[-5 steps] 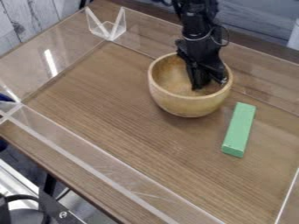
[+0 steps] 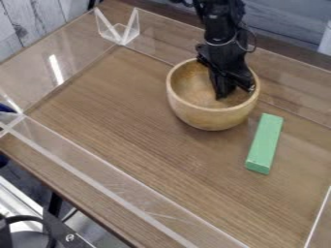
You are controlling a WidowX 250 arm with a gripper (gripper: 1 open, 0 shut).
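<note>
A round wooden bowl sits at the upper middle of the wooden table. My black gripper reaches down from the top edge into the bowl's back right part, its lower end at or inside the rim. The fingertips are dark and small; I cannot make out anything between them, and they look shut. What lies inside the bowl under the gripper is hard to see.
A green block lies right of the bowl. A clear, V-shaped plastic object stands at the back left. Dark hardware sits at the lower-left corner. The left and front of the table are otherwise clear.
The gripper and the top of the bowl have shifted very slightly; otherwise little differs.
</note>
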